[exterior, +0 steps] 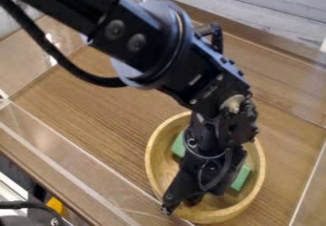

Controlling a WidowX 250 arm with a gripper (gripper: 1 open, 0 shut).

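A yellow bowl (163, 149) sits on the wooden surface at the lower right, with green pieces (238, 180) inside it, one on each side of my gripper. My gripper (192, 196) is down inside the bowl, its dark fingers over the middle and near rim, hiding much of what lies there. I cannot make out anything held between its fingers, and the fingertips are too dark to tell how far apart they are.
Bare wood (90, 96) fills the left and back. A pale plank wall runs along the top right. A clear edge strip crosses the lower left, with a small yellow object (55, 204) beyond it.
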